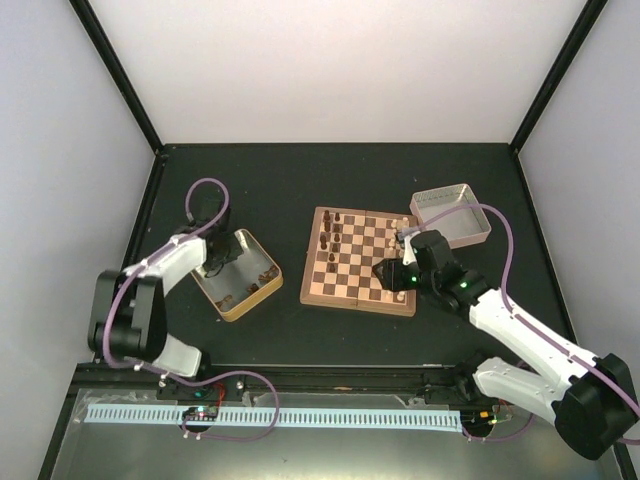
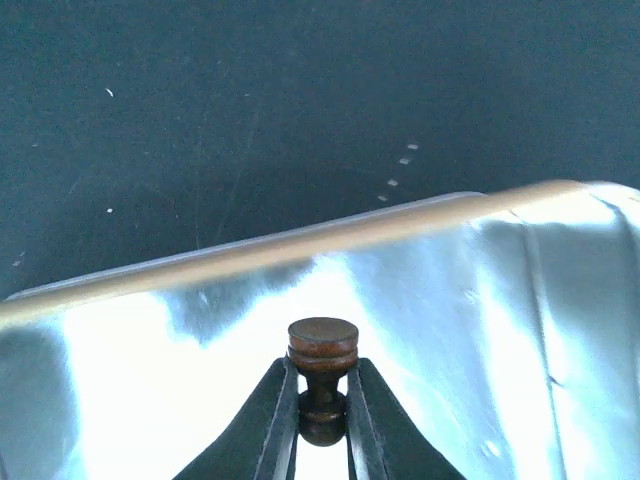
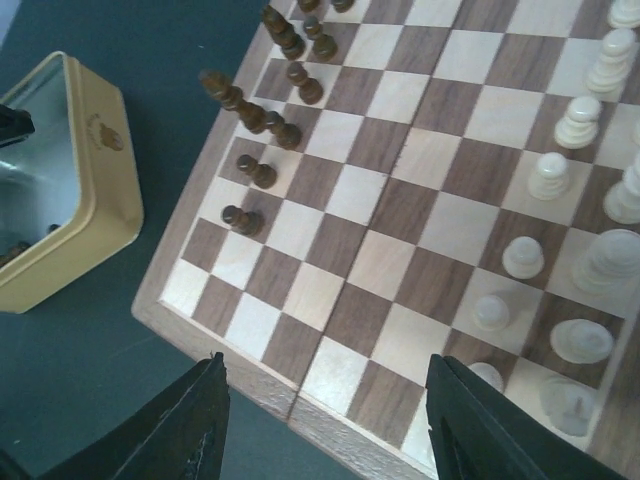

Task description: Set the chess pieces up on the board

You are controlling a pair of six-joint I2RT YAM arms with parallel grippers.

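Observation:
The chessboard (image 1: 357, 258) holds dark pieces on its left side and white pieces on its right. Left of it is a tan bin (image 1: 255, 306) with several dark pieces inside. My left gripper is over the bin's shiny interior, shut on a dark wooden chess piece (image 2: 322, 340). My right gripper hangs over the board's near right part, its fingers apart with nothing seen between them; in the top view it (image 1: 390, 270) partly hides white pieces.
A pale metal bin (image 1: 450, 236) stands by the board's back right corner. The dark table is clear behind the board and between bin and board's front.

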